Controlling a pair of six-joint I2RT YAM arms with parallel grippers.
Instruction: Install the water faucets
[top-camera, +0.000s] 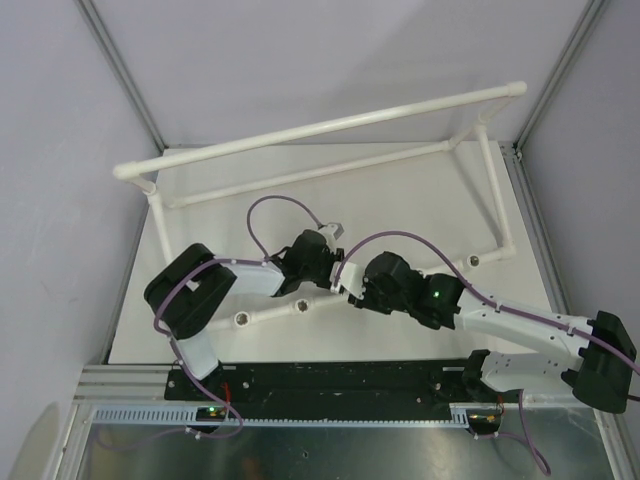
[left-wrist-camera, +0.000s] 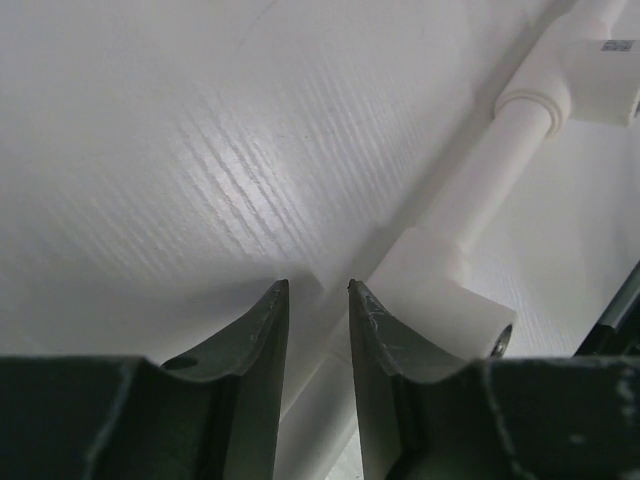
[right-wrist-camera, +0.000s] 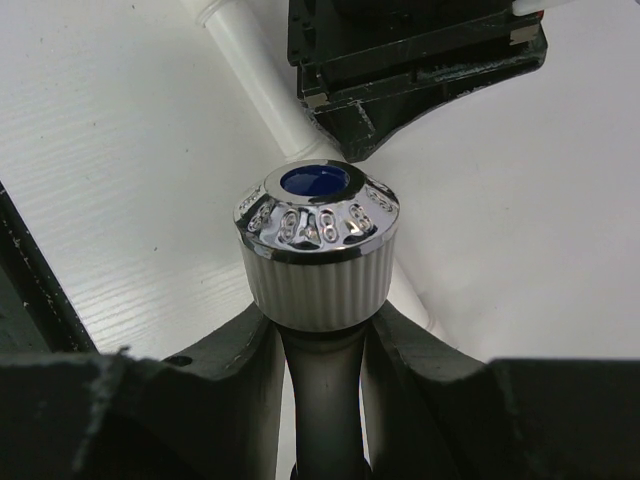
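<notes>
In the right wrist view, my right gripper is shut on a chrome faucet (right-wrist-camera: 315, 235) with a blue-centred top, held upright over the white pipe. My left gripper hangs just above a white pipe tee (left-wrist-camera: 415, 300) with a side socket, its fingertips a little apart and nothing seen between them. A second tee (left-wrist-camera: 600, 85) lies farther along the pipe. In the top view both grippers meet near the middle of the front pipe, which carries several tee fittings (top-camera: 302, 306).
The white pipe frame has a raised rear bar (top-camera: 320, 126) and side posts (top-camera: 492, 185). The white board (top-camera: 220, 230) is mostly bare behind and in front of the arms. Purple cables loop over both arms.
</notes>
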